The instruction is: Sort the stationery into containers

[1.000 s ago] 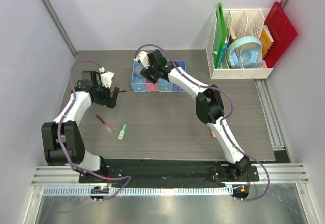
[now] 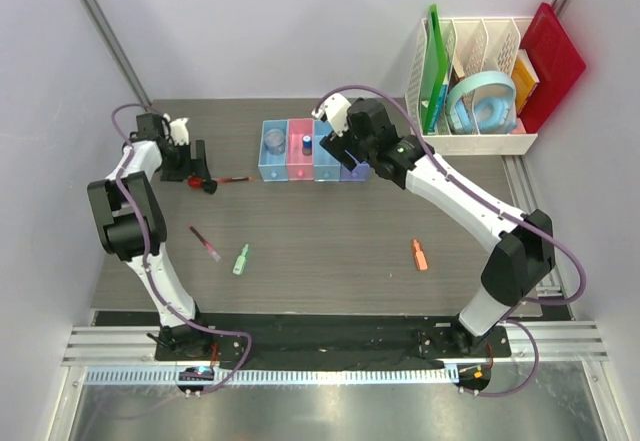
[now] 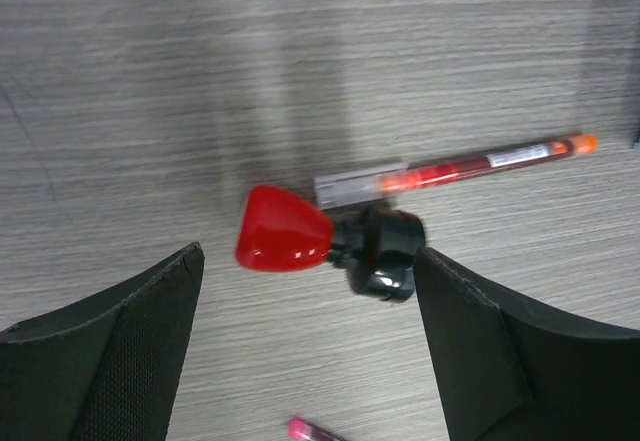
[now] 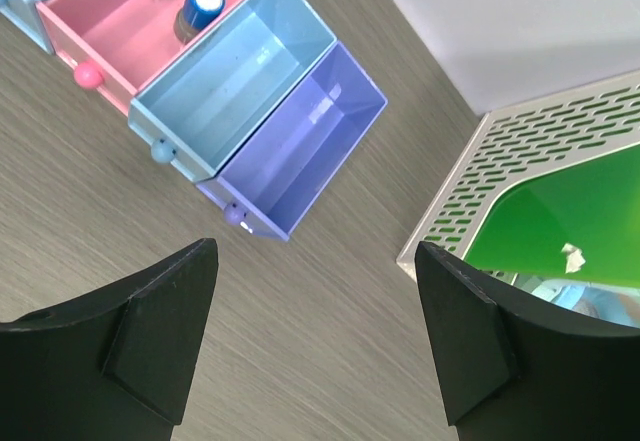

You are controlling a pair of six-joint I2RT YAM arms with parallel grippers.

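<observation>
In the left wrist view my left gripper is open above a red-and-black object (image 3: 284,229), with a red marker (image 3: 470,166) just behind it and a pink pen (image 3: 312,431) at the bottom edge. My right gripper is open, empty, beside the pastel compartments: light blue (image 4: 235,76), pink (image 4: 120,31) holding a blue-capped item (image 4: 205,1), and purple (image 4: 300,151). The top view also shows a red pen (image 2: 205,242), a green bottle (image 2: 241,259) and an orange item (image 2: 419,255) on the table.
A white organizer (image 2: 460,143) with folders, headphones (image 2: 478,86) and a red board (image 2: 550,61) stands at the back right, close to my right gripper. The middle and front of the table (image 2: 330,251) have free room. Walls border both sides.
My left gripper has moved left and back toward the red-and-black object. My right gripper has moved right from over the left compartments to the purple end, its arm swinging out to the right.
</observation>
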